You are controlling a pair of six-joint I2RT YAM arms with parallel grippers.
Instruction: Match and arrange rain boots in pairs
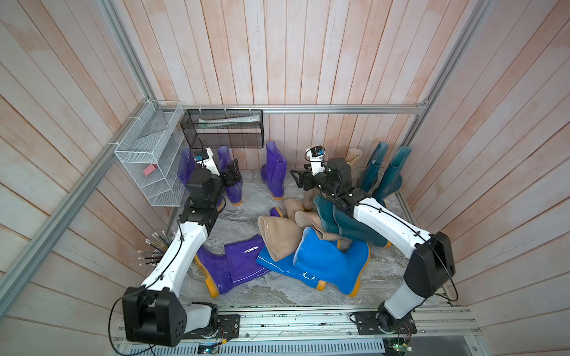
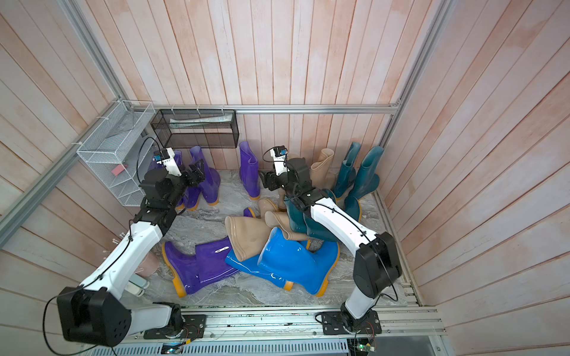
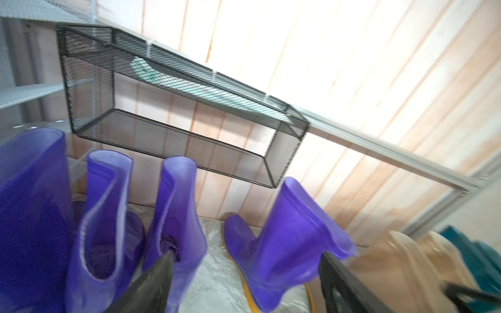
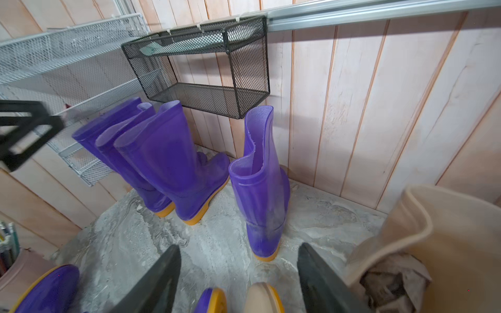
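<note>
At the back left a group of purple boots (image 3: pixel 174 219) stands upright, and a single purple boot (image 4: pixel 258 177) stands apart to its right. My left gripper (image 1: pixel 231 173) is open in front of the group, nothing held between its fingers. With its fingers spread and empty, my right gripper (image 1: pixel 297 178) points toward the lone purple boot. Tan boots (image 2: pixel 323 163) and teal boots (image 2: pixel 368 166) stand upright at the back right. In front lie two purple boots, two blue boots, two tan boots (image 1: pixel 279 234) and teal boots (image 1: pixel 356 228), overlapping.
A black mesh basket (image 1: pixel 222 139) hangs on the back wall above the purple boots. White wire shelves (image 1: pixel 148 154) fill the back left corner. Bare grey floor (image 4: pixel 308 208) shows around the lone purple boot.
</note>
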